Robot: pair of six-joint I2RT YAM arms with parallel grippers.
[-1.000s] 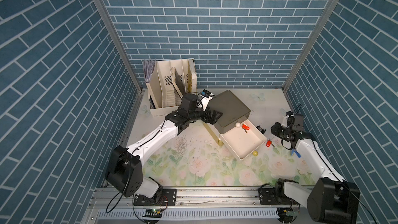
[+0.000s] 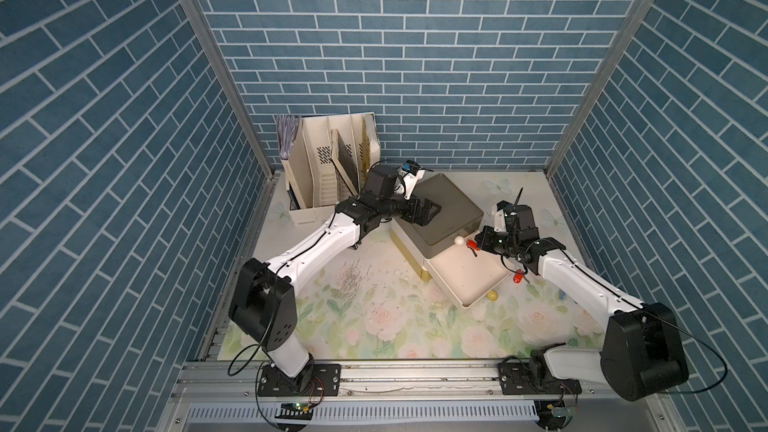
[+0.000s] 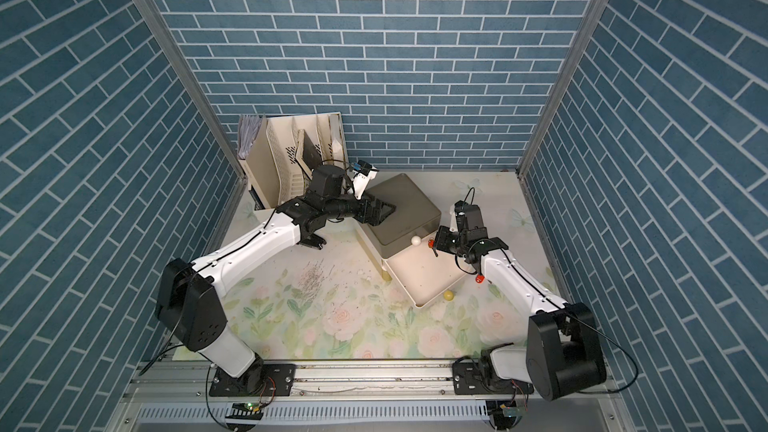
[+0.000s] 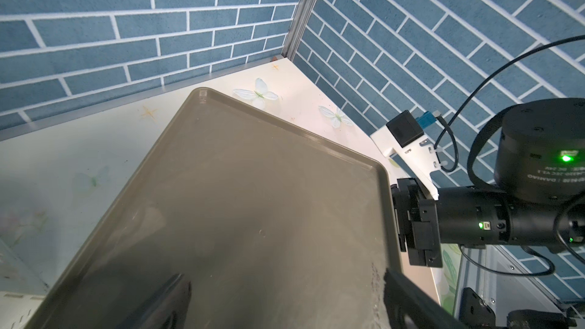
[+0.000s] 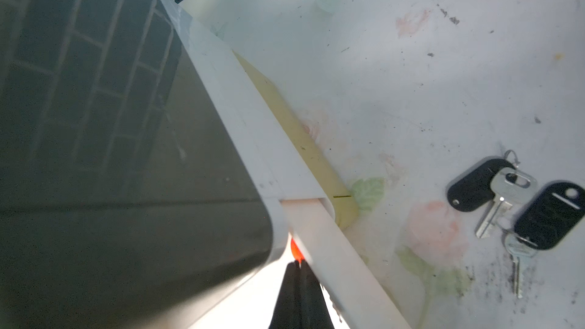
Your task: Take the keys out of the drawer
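Observation:
The white drawer (image 2: pixel 464 276) is pulled out from the dark-topped box (image 2: pixel 438 208). Inside it, at the back, lie a red-headed key item (image 2: pixel 472 245) and a white ball (image 2: pixel 459 241). My right gripper is shut at the drawer's back rim, beside the red item, with nothing clear between its fingers. Two silver keys with black tags (image 5: pixel 505 201) lie on the table outside the box. My left gripper is open above the box top.
A white file organizer (image 2: pixel 328 160) stands at the back left. A yellow ball (image 2: pixel 493 295) and another red item (image 2: pixel 518 277) lie on the table by the drawer. The front left is clear.
My right gripper has moved left from beside the keys to the drawer's back corner. My left arm has shifted slightly up and right over the box top.

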